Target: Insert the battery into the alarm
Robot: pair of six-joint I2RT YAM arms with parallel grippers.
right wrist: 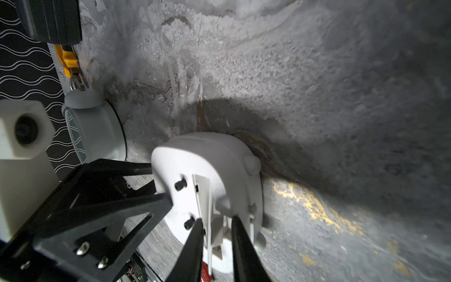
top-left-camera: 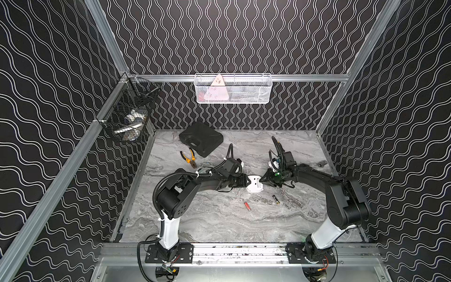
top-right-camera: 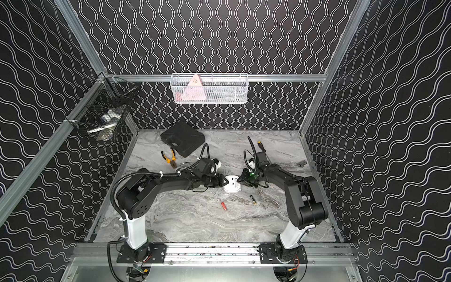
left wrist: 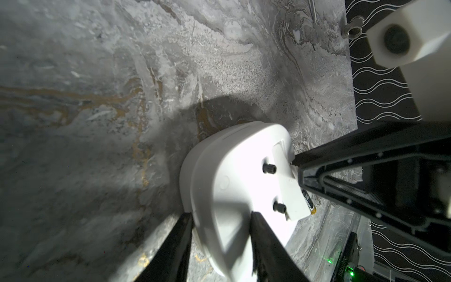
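The white alarm [top-left-camera: 255, 184] is on the marbled table between my two grippers, its back with two black posts showing. In the left wrist view my left gripper is shut on the rim of the alarm [left wrist: 235, 188]. From the opposite side, my right gripper has its fingers slightly apart at the alarm's recessed slot [right wrist: 203, 192]. No battery shows between those fingers, and the inside of the slot is partly hidden. On the table in front of the alarm lie a red battery [top-left-camera: 247, 205] and a dark battery [top-left-camera: 275, 199] with a gold end.
A black case [top-left-camera: 201, 138] and orange-handled pliers [top-left-camera: 188, 158] lie at the back left. Behind my left gripper stands a round grey object [right wrist: 101, 129]. A small metal piece [top-left-camera: 321, 163] sits near the right edge. The front of the table is mostly clear.
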